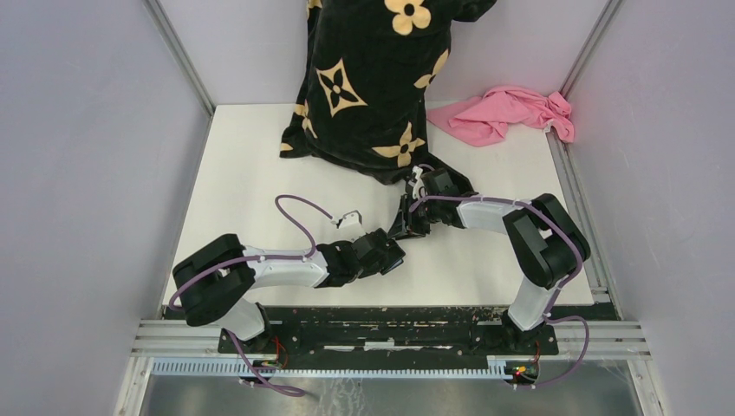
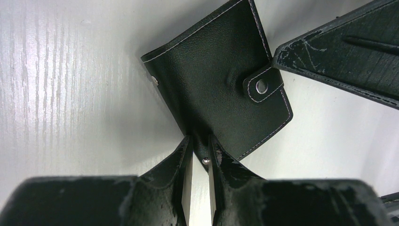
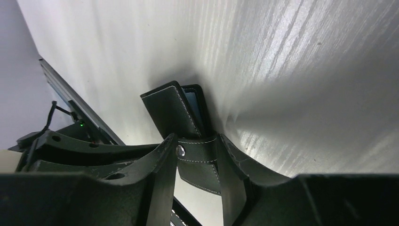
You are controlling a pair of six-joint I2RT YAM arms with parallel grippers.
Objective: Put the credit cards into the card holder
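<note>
The black leather card holder lies on the white table with its snap strap visible; in the right wrist view the holder (image 3: pixel 164 108) shows a blue card edge (image 3: pixel 192 103) between its flaps. My left gripper is at the holder's lower corner, its fingertips a narrow gap apart; whether they grip it I cannot tell. My right gripper is at the strap end, fingertips apart on either side in that view; contact is unclear. In the top view both grippers meet near the table's middle, largely covering the holder.
A dark patterned cloth (image 1: pixel 364 87) hangs over the back of the table, close behind the right arm. A pink cloth (image 1: pixel 503 117) lies at the back right. The table's left part (image 1: pixel 234 173) is clear.
</note>
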